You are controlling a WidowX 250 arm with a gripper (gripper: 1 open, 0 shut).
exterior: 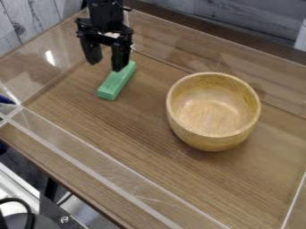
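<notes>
The black gripper point(104, 50) hangs over the table at the upper left, just above and behind a green elongated block point(116, 80) that lies diagonally on the wood. Its dark fingers stand apart, open, with nothing visible between them.
A large tan round bowl point(213, 111) stands on the right of the wooden table point(143, 170). The front and left of the table are otherwise clear. Dark cables lie at the lower left edge.
</notes>
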